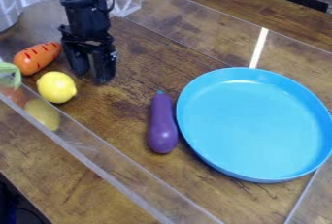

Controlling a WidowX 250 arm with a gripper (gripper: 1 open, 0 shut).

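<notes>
The black robot gripper (88,61) reaches down from the top left, its fingertips low over the wooden table. A yellow lemon-like toy (56,87) lies just below and left of the fingers, apparently apart from them. An orange carrot (37,56) lies left of the gripper, with pale green leaves (8,75) at the left edge. The dark fingers hide whether anything is between them.
A purple eggplant (162,123) lies near the middle, beside a large blue plate (253,123) on the right. A clear barrier runs along the lower left. The back of the table is clear.
</notes>
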